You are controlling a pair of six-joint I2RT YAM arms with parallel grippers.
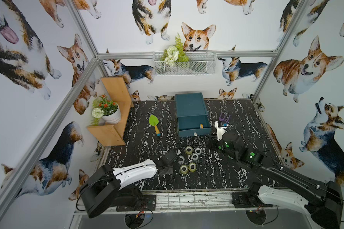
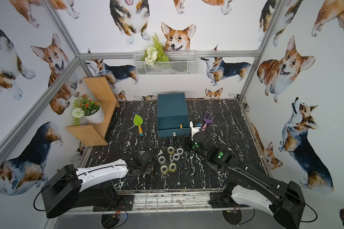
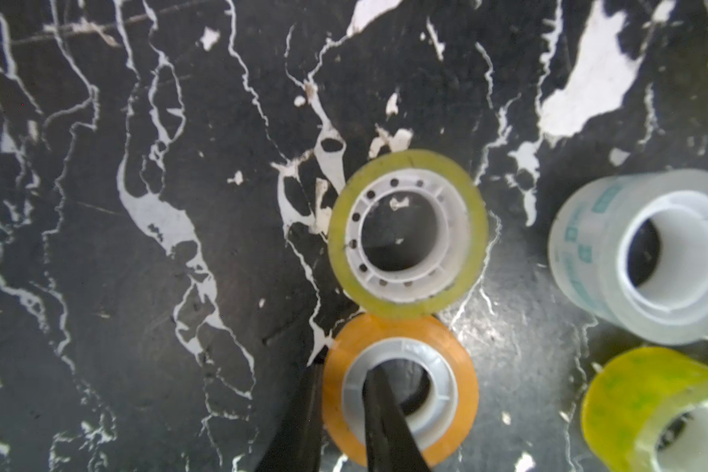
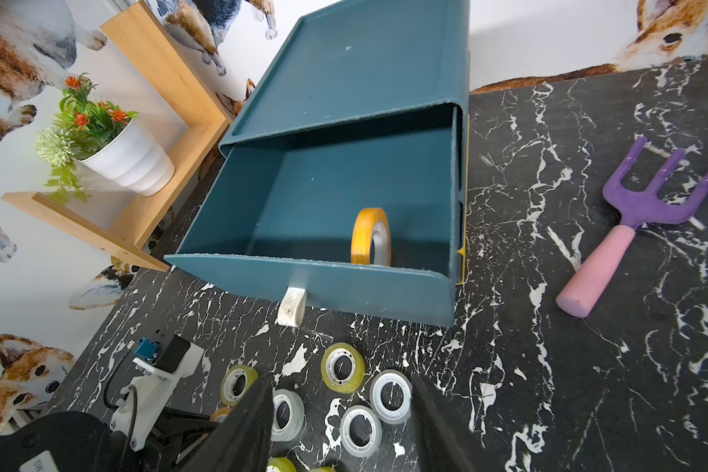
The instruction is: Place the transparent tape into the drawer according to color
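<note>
In the left wrist view, an orange tape roll (image 3: 460, 393) lies at lower centre, my left gripper shut on its near-left ring wall. One finger (image 3: 385, 432) is in the core hole, the other (image 3: 299, 432) is outside the rim. A yellow-green roll (image 3: 477, 228) meets it in view; a clear roll (image 3: 594, 244) and another yellow roll (image 3: 625, 401) are at right. The blue drawer (image 4: 212, 277) is pulled out, with an orange-yellow roll (image 4: 363, 236) upright inside near its front. My right gripper is open and empty, in front of the drawer.
A yellow-green roll (image 4: 343, 347) and two pale rolls (image 4: 402, 413) (image 4: 361, 448) lie before the drawer. A purple fork (image 4: 645, 206) is to its right, a green trowel (image 1: 154, 120) to its left. A wooden shelf (image 1: 120, 101) with a potted plant (image 1: 111, 116) stands at far left.
</note>
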